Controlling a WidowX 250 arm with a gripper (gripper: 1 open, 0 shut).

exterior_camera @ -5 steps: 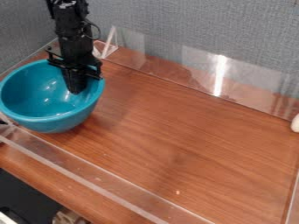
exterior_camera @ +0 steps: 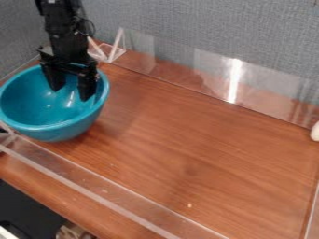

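A large turquoise bowl (exterior_camera: 50, 117) sits at the left edge of the wooden table. My black gripper (exterior_camera: 71, 86) points down at the bowl's back part, its fingers apart and open, with nothing visible between them. The inside bottom of the bowl looks empty where it shows; the part behind the gripper is hidden.
A white rack (exterior_camera: 110, 49) stands behind the bowl. Clear panels run along the back and front edges. A small white object (exterior_camera: 314, 131) is at the right edge. The middle and right of the table are clear.
The gripper has shifted a little left, its fingers now more clearly apart. The bowl has barely moved.
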